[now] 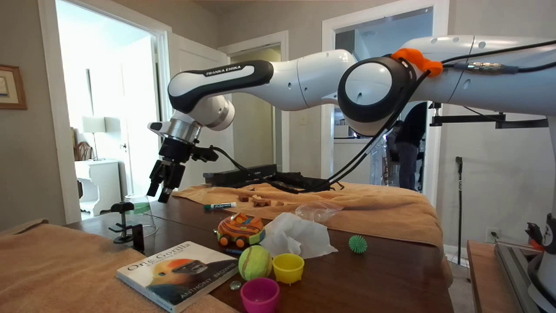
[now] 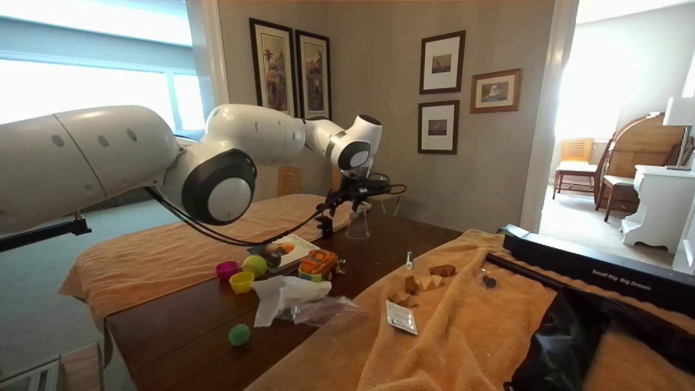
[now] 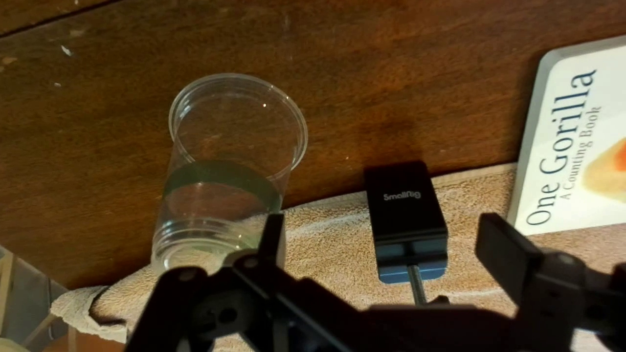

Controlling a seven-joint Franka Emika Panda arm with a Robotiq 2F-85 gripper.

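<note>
My gripper (image 1: 158, 198) hangs in the air near the table's far left edge in exterior view 1, above and beside a clear plastic cup (image 1: 149, 225). In the wrist view its fingers (image 3: 502, 252) are spread wide, with nothing held between them. The cup (image 3: 226, 176), see-through with a green band, shows left of the fingers and is partly covered by the left finger. Between the fingers, lower down at the towel's edge, is a black SmallRig clamp (image 3: 405, 202). Exterior view 2 shows the cup (image 2: 358, 225) below the gripper, whose fingertips are hard to make out there.
The book One Gorilla (image 1: 177, 274) lies beside the clamp. Further along are a toy car (image 1: 240, 229), tennis ball (image 1: 255, 262), yellow cup (image 1: 288, 268), pink cup (image 1: 260, 295), white crumpled sheet (image 1: 297, 234) and green spiky ball (image 1: 357, 243). Bare wood shows right of these.
</note>
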